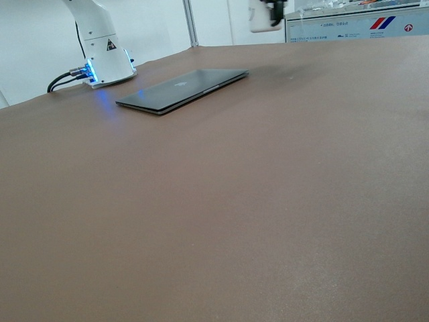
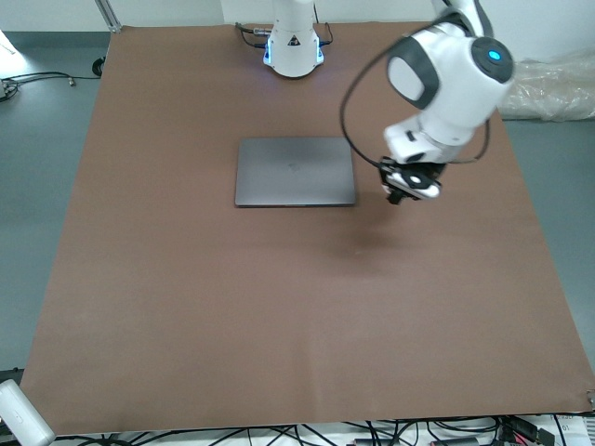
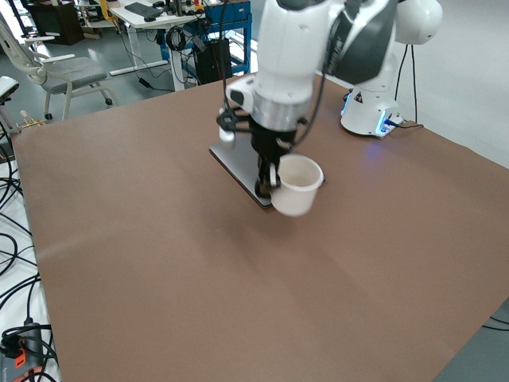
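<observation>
A closed silver laptop [image 2: 293,172] lies on the brown table [image 2: 279,307]; in the top view it appears as a thin dark slab [image 1: 181,87]. My gripper [image 2: 400,190] hangs above the table just right of the laptop. In the right view my gripper [image 3: 269,181] is black, with a white cup held in its fingers, partly in front of the laptop. The fingers are shut on the cup. In the top view only the lower end of the arm [image 1: 265,17] shows at the upper edge.
My white base [image 2: 293,46] with cables stands at the table's far edge. A clear plastic bag [image 2: 553,88] lies beyond the far right. Cables run along the near edge. The middle and front of the table are otherwise clear.
</observation>
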